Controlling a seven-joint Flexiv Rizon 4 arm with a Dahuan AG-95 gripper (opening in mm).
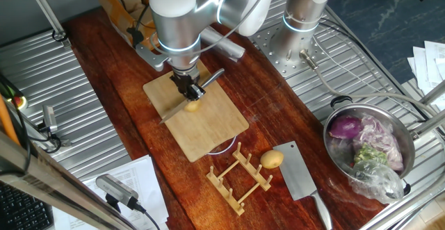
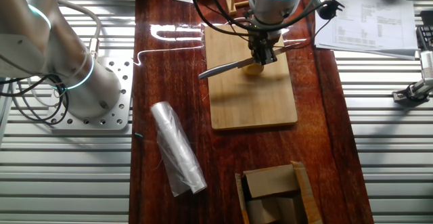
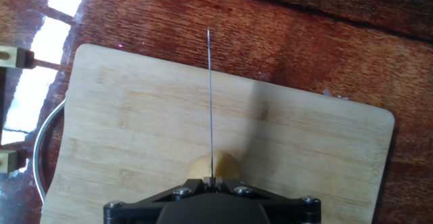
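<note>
A knife [image 3: 210, 102] is clamped edge-down in my gripper, its thin blade pointing away over the cutting board [image 3: 135, 116]. In exterior view 2 the knife's silver metal handle [image 2: 218, 70] sticks out to one side of the gripper [image 2: 262, 51]. Directly below the blade a yellow potato [image 3: 223, 164] rests on the board, partly hidden by the gripper. The blade appears to lie at or just over the potato's top; whether it has entered the flesh cannot be told.
Beside the board stand a wooden peg rack [image 1: 240, 178], a second potato [image 1: 272, 159] and a cleaver [image 1: 296, 171]. A steel pot [image 1: 334, 146] holds an onion and bagged food. A plastic roll [image 2: 178, 148] and cardboard box [image 2: 270, 183] lie on the other side.
</note>
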